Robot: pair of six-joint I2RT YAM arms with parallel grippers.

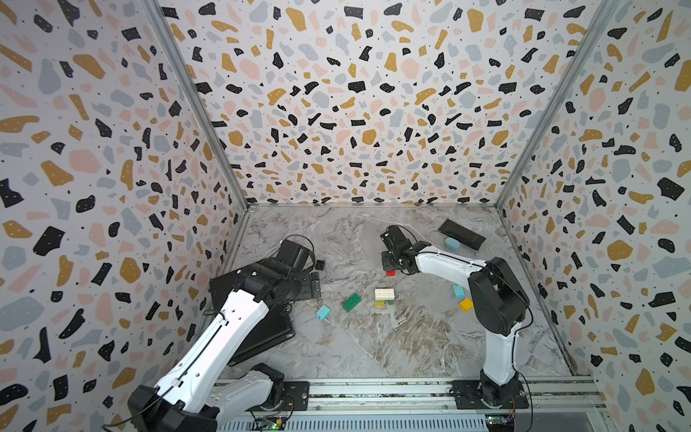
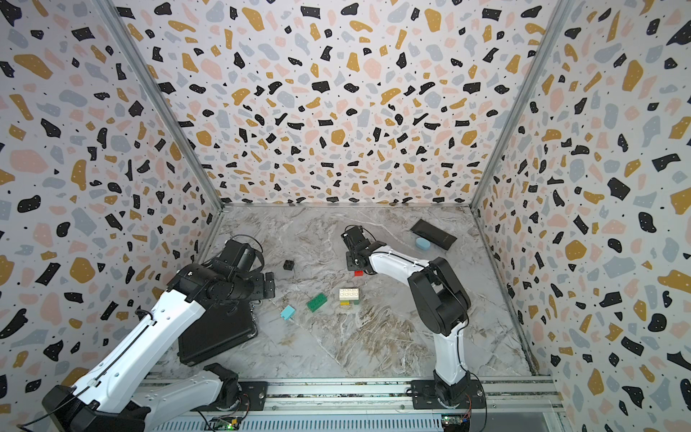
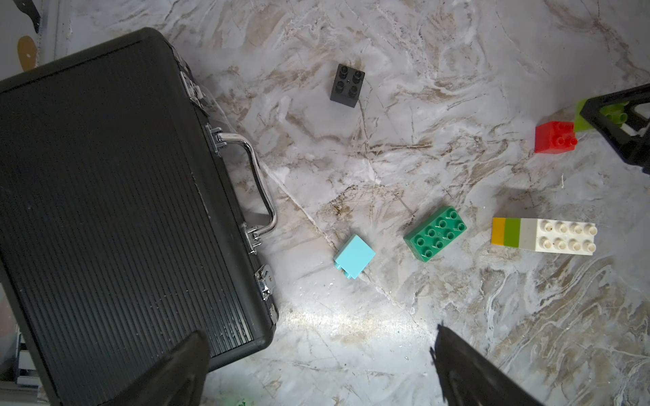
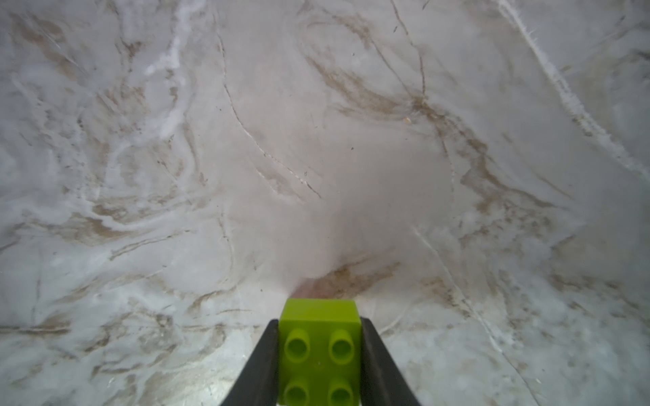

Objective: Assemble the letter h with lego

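Observation:
My right gripper is shut on a lime-green brick (image 4: 319, 318), its studs facing the wrist camera. In the left wrist view a red brick (image 3: 549, 138) is right beside the lime one; whether they are joined I cannot tell. Nearer the front stands a stack whose white studded brick (image 3: 567, 236) is on top, with lime (image 3: 511, 232) and yellow (image 3: 498, 231) showing at its side. My left gripper is open and empty above the table. Loose on the table are a dark green brick (image 3: 436, 234), a light-blue brick (image 3: 354, 257) and a black brick (image 3: 348, 85).
A black case (image 3: 101, 203) fills the left side, below my left arm. At right lie a light-blue brick (image 1: 458, 291) and a yellow brick (image 1: 466, 304); farther back are a blue round object (image 1: 452, 243) and a dark flat slab (image 1: 462, 234). The back middle is bare.

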